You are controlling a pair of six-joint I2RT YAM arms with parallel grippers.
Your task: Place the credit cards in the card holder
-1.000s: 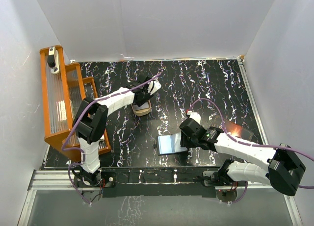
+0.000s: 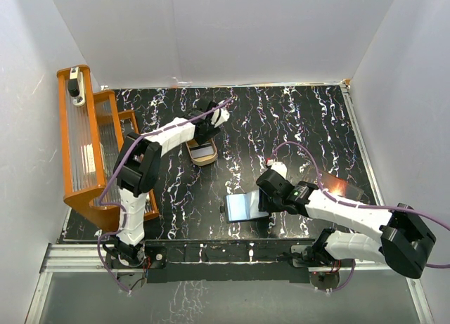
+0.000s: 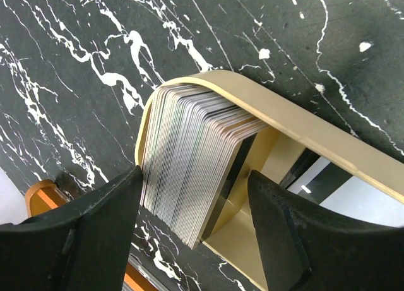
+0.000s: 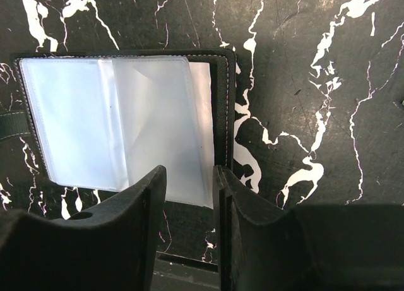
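A tight stack of cards stands on edge at one end of a tan box. My left gripper is open above it, its fingers either side of the stack and nothing held. The card holder lies spread open near the table's front, black-covered with clear sleeves. Over its right-hand sleeve my right gripper is part open; the sleeve's free edge shows in the gap, apparently ungripped. A pale strip shows beside that edge.
Flat in the other part of the box is a dark and white piece. An orange wooden rack stands along the left side. A clear, orange-tinted item lies at the right. The back right is clear.
My left gripper has shifted toward the back over the box, uncovering more of the box's inside. The right arm and the card holder look unmoved.
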